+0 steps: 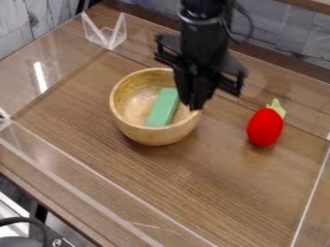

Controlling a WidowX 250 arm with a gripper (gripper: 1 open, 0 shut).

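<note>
My gripper (199,85) is dark and blurred, hanging over the right rim of a wooden bowl (123,114); it is hard to see whether anything is between its fingers. A green block (162,108) lies inside the bowl. A red oval object (264,129) with a small green piece behind it lies on the table to the right of the bowl.
The wooden table (154,193) is clear in front. Clear plastic pieces (106,29) stand at the back left, and a dark cable lies at the lower left corner. A raised wooden edge runs along the back right.
</note>
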